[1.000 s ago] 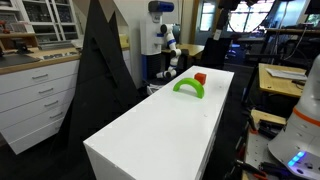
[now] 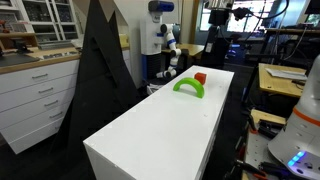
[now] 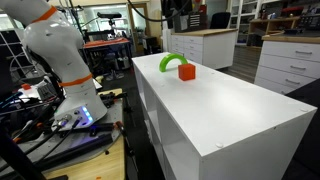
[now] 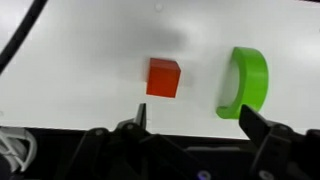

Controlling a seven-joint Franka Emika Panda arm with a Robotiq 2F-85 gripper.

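A red block [image 2: 200,77] sits near the far end of the white table. Close by, a green arch [image 2: 188,88] stands on the same surface. In the wrist view, the red block [image 4: 163,79] shows beyond the left part of the finger gap, and the green arch [image 4: 252,82] lies farther right. My gripper is open, its two dark fingertips wide apart with only tabletop and edge between them. High over the table's far end hangs the gripper [image 2: 211,48], well clear of both objects.
The white tabletop [image 2: 155,127] is bare over its long near part. A black cable [image 4: 22,35] crosses the upper left of the wrist view, and a white coiled thing [image 4: 15,148] lies beyond the table edge. Cabinets [image 3: 285,70] stand behind.
My arm has come lower in the exterior view, bringing the gripper down toward the table's far end. The red block and green arch have stayed in place.
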